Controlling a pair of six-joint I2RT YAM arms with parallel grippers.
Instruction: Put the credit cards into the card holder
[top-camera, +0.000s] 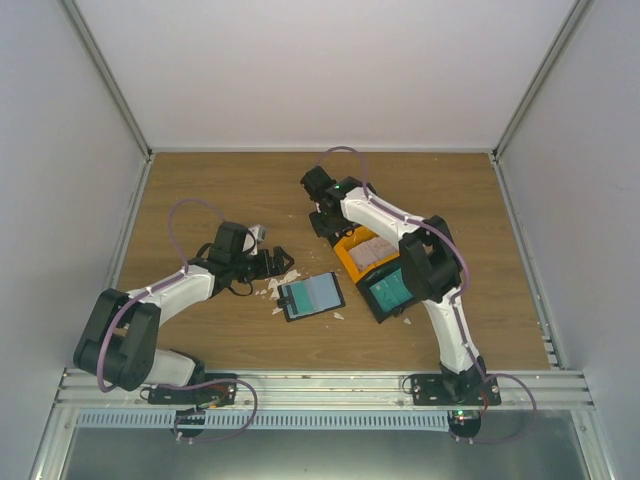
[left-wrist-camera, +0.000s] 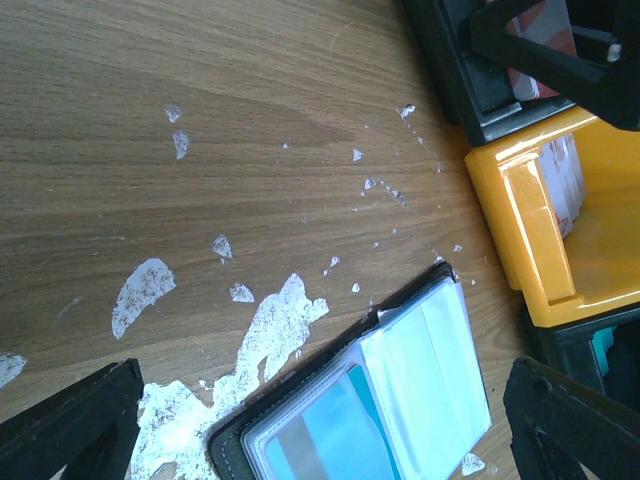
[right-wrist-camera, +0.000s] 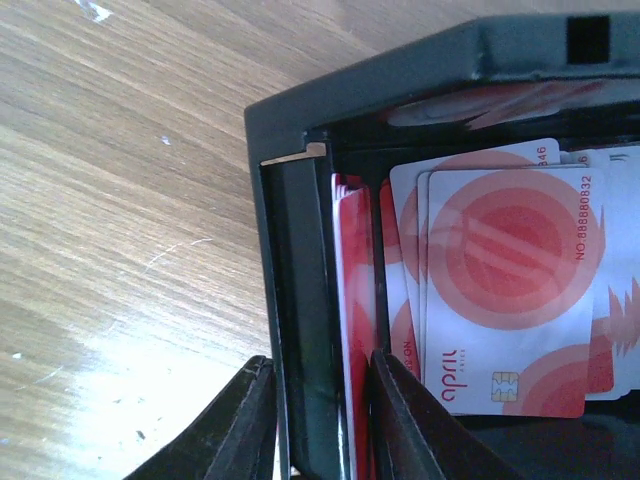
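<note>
The open card holder (top-camera: 312, 296) lies on the table below the left gripper (top-camera: 285, 262), with a teal-blue card (left-wrist-camera: 345, 425) in one side; its other side looks pale and clear. My left gripper is open above the holder, nothing between its fingers. Over the end of a black box (right-wrist-camera: 290, 290), my right gripper stands part open. A red-edged card (right-wrist-camera: 356, 300) stands on edge along the inside of the box's end, between the parted fingers, close to the right one. Flat red-and-white cards (right-wrist-camera: 510, 290) lie farther inside.
Beside the black box, a yellow box (left-wrist-camera: 525, 230) holds pale pink cards (top-camera: 372, 252). A dark box with teal cards (top-camera: 390, 290) stands nearer the front. White worn patches (left-wrist-camera: 270, 330) mark the wood, and the table's left side is clear.
</note>
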